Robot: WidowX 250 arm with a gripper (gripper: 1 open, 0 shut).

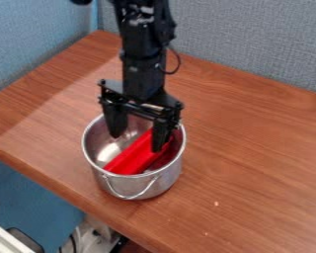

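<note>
My gripper point(138, 130) is open and lowered into a metal bucket point(158, 180), its two black fingers either side of a red bar point(129, 161) that lies slanted inside. The fingertips are partly hidden by the bar and the bucket's shadowed interior, so contact cannot be told. The bucket stands on the wooden table near its front-left edge, with a wire handle hanging at the front.
Bare wooden table point(253, 158) spreads to the right and behind. Blue-grey padded walls point(267, 40) bound the back and left. Past the front-left edge is a blue lower area with some cables and hardware.
</note>
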